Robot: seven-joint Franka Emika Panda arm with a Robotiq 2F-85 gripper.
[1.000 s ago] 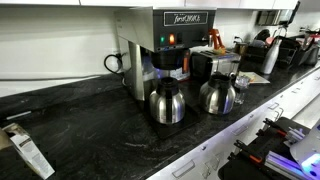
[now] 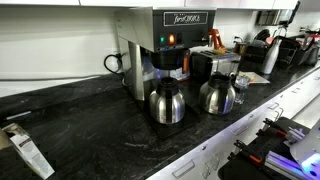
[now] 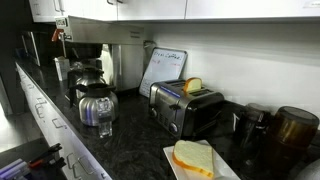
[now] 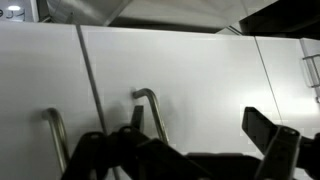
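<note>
My gripper stands open in the wrist view, its black fingers (image 4: 262, 130) wide apart and nothing held between them. Beyond it are white cabinet fronts with a curved metal handle (image 4: 152, 108); I cannot tell how far off that handle is. In exterior view 2 a silver toaster (image 3: 187, 108) sits on the dark counter, a slice of bread (image 3: 193, 86) sticking out of its top. Sandwich bread (image 3: 194, 157) rests on a white plate (image 3: 228, 173) closer to the camera. A clear glass (image 3: 105, 122) stands by a steel carafe (image 3: 92, 104).
A tall coffee maker (image 2: 170, 35) rises over the counter, one carafe (image 2: 167, 102) under it and another carafe (image 2: 216, 95) beside it. A carton (image 2: 30, 152) lies at the left end. Bare counter (image 2: 85, 125) stretches between carton and coffee maker. Dark jars (image 3: 292, 130) stand far right.
</note>
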